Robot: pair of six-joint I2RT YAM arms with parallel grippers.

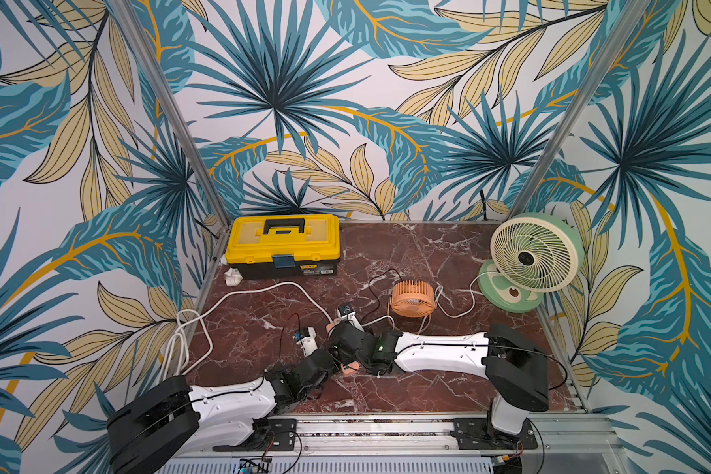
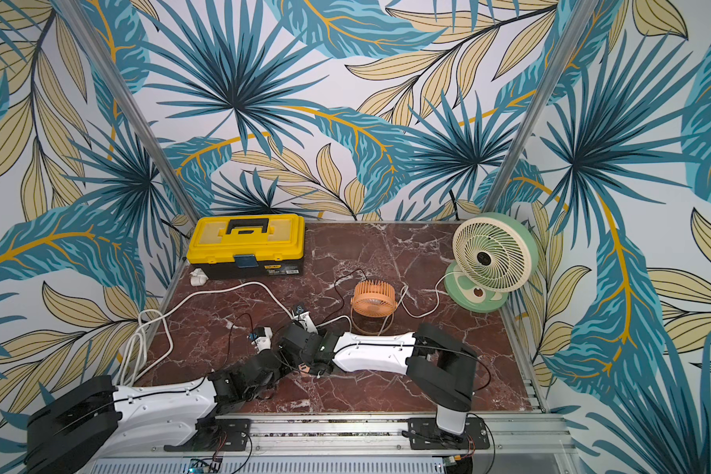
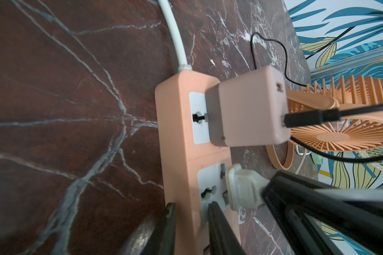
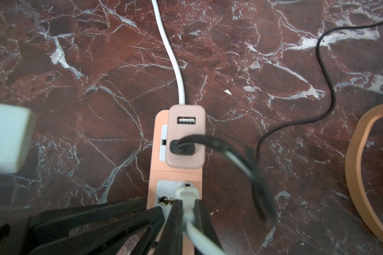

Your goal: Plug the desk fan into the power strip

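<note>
The peach power strip [image 3: 174, 136] lies on the marble tabletop, its socket face toward my right gripper. My right gripper is shut on the white plug [image 4: 187, 193], which stands against the middle socket. In the left wrist view, the plug [image 3: 246, 187] shows a narrow gap and a bit of metal at the socket face; how deep it sits is unclear. My left gripper is partly open, its fingertips on either side of the strip's edge; contact cannot be told. The green desk fan [image 1: 533, 256] stands at the right, a white cord leaving its base.
A pink adapter [image 4: 186, 148] with a black cable occupies the strip's end socket, close beside the plug. The small orange fan [image 1: 412, 298] stands just behind the right arm. A yellow toolbox [image 1: 283, 245] sits back left. Clear tabletop lies between toolbox and green fan.
</note>
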